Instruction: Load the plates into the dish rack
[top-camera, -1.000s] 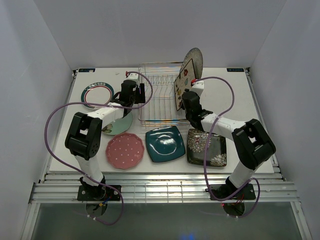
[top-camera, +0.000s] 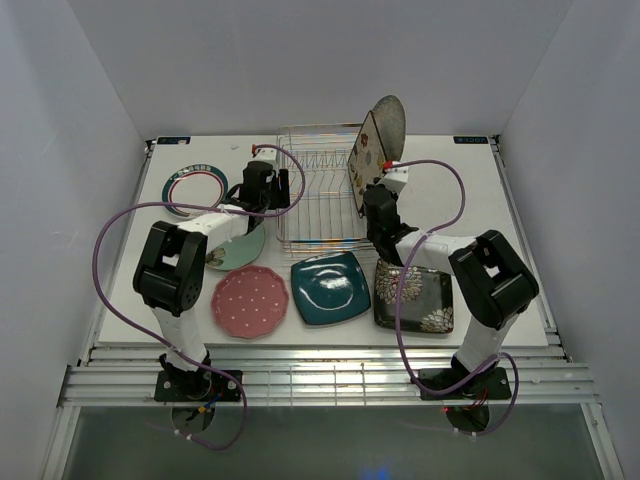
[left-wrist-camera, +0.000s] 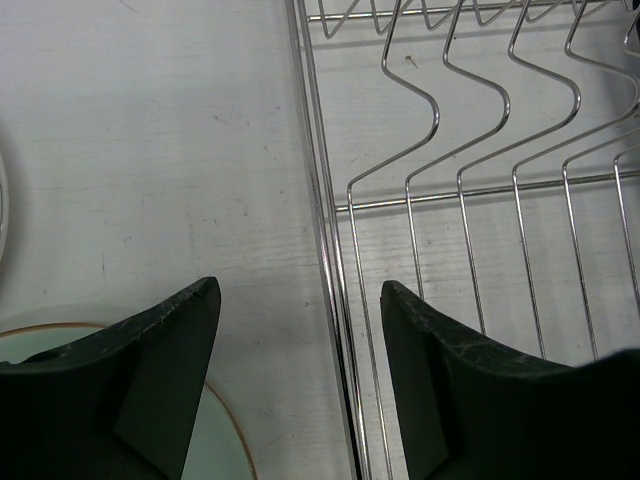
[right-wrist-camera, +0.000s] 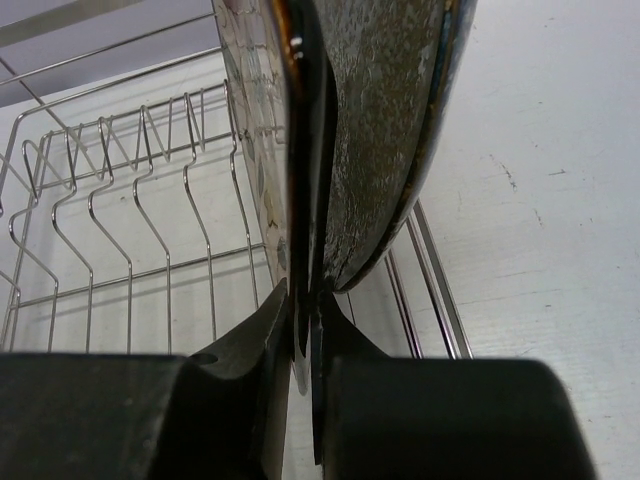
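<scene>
My right gripper is shut on the edge of a flowered plate (top-camera: 365, 155), which stands on edge at the right of the wire dish rack (top-camera: 320, 242), beside a grey round plate (top-camera: 395, 115). My left gripper (top-camera: 276, 188) is over the rack's left rail; in the left wrist view its fingers stand apart, and what, if anything, is between them is unclear. On the counter lie a white dark-rimmed plate (top-camera: 195, 185), a pale green plate (top-camera: 240, 250), a pink dotted plate (top-camera: 250, 305), a teal square plate (top-camera: 330, 290) and a dark flowered plate (top-camera: 428, 300).
The rack's middle and left slots (right-wrist-camera: 130, 230) are empty. Bare counter (top-camera: 460, 190) lies right of the rack. Walls close in the workspace at the sides and back.
My right arm has shifted slightly left, and the flowered plate it holds looks more upright, nearer the grey plate's line. The left arm has moved slightly down.
</scene>
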